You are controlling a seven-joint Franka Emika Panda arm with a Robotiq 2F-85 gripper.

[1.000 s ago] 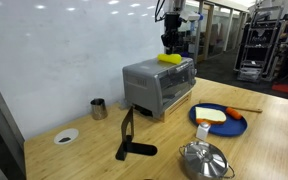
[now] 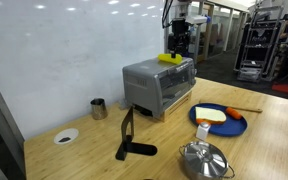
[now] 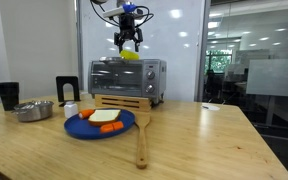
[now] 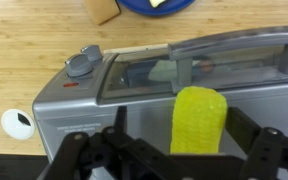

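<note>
A yellow object (image 4: pixel 198 122) lies on top of the silver toaster oven (image 2: pixel 149 85), near its front edge. Directly over it hangs my gripper, open, one finger on each side of the yellow thing in the wrist view. In exterior view 2 the gripper (image 3: pixel 130 47) is just above the yellow object (image 3: pixel 130 56). Whether the fingers touch it cannot be told.
On the table in front of the oven, a blue plate (image 3: pixel 78 128) holds bread (image 3: pixel 104 116) and orange pieces. A wooden spatula (image 3: pixel 142 145), a lidded pot (image 2: pixel 205 160), a black stand (image 2: pixel 131 140) and a metal cup (image 2: pixel 99 108) stand or lie around. The table's right side is clear in exterior view 2.
My gripper has shifted slightly to the right over the oven in exterior view 1. The yellow object remains on the oven top.
</note>
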